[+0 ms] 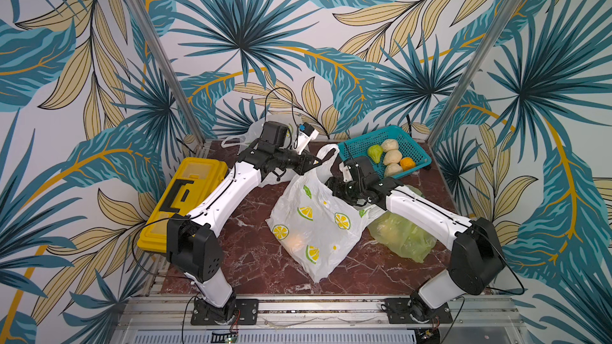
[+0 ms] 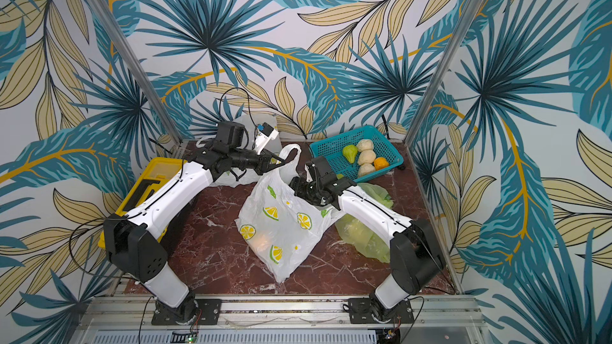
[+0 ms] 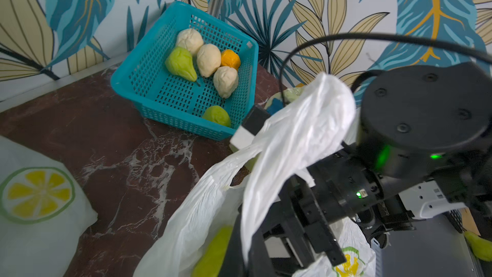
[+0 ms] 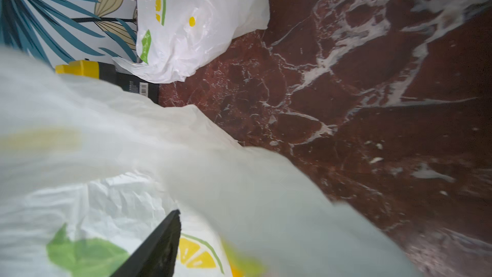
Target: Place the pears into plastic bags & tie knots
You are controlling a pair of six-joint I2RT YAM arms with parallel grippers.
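A white lemon-print plastic bag [image 1: 318,216] lies bulging at mid-table, a faint rounded shape showing through it. At its upper end, my left gripper [image 1: 318,160] is shut on the bag's plastic; in the left wrist view the handle [image 3: 312,118] arches up from the dark fingers. A green pear [image 3: 214,251] shows in the bag mouth there. My right gripper [image 1: 332,186] sits at the bag's right upper side. Blurred plastic [image 4: 169,148] covers most of the right wrist view, and only one finger [image 4: 165,248] shows, so its fingers cannot be judged. Two green pears, one at the far side [image 3: 180,64], one near [image 3: 216,115], lie in the basket.
The teal basket [image 3: 125,82] at the back right also holds pale round items and an orange one. A yellow-green bag [image 1: 408,235] lies under the right arm. Behind the left arm is another white bag [image 1: 255,132]; a yellow toolbox [image 1: 191,197] stands left. The front-left table is clear.
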